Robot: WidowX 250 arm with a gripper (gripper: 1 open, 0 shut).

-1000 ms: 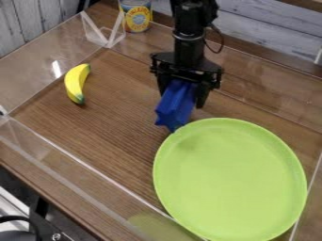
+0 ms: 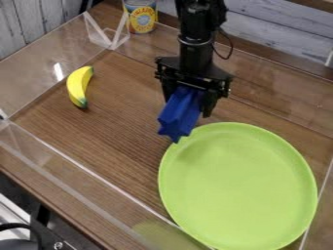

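Note:
My black gripper [image 2: 189, 86] points down at the upper middle of the table, over a blue object [image 2: 180, 116] that sits between or just below its fingers. The fingertips are largely hidden by the blue object, so their hold on it is unclear. The blue object lies just above the rim of a large green plate [image 2: 237, 186], which fills the lower right.
A yellow banana [image 2: 78, 86] lies on the left of the wooden table [image 2: 111, 137]. A can [image 2: 139, 16] stands at the back left. Clear panels edge the table, and the left middle is open.
My gripper and the blue object have shifted very slightly, with the blue object a little farther left. Everything else is where it was.

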